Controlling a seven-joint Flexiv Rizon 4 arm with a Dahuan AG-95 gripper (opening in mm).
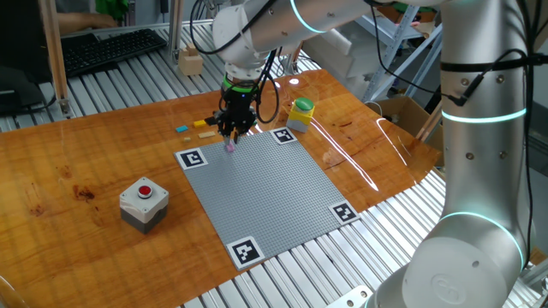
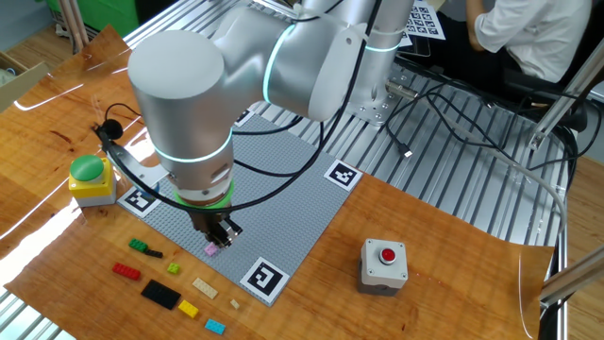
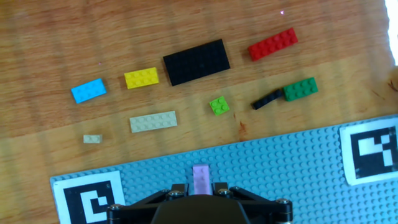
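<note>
A purple brick (image 3: 201, 178) rests at the edge of the studded grey baseplate (image 3: 267, 158), which looks blue in the wrist view. My gripper is right at this brick, one finger on each side, with a narrow gap visible beside it; the fingers look open. In exterior view 1 the purple brick (image 1: 229, 148) shows just below the fingertips, near the far edge of the baseplate (image 1: 270, 188). Exterior view 2 has the brick (image 2: 211, 250) beside the dark gripper (image 2: 225, 238). The brick's near end is hidden by the gripper body.
Loose bricks lie on the wood beyond the plate: blue (image 3: 89, 91), yellow (image 3: 142, 78), black (image 3: 196, 62), red (image 3: 273, 44), beige (image 3: 153, 122), lime (image 3: 219, 105), dark green (image 3: 300, 89). A red-button box (image 1: 144, 204) and a green-button box (image 1: 300, 114) stand beside the plate.
</note>
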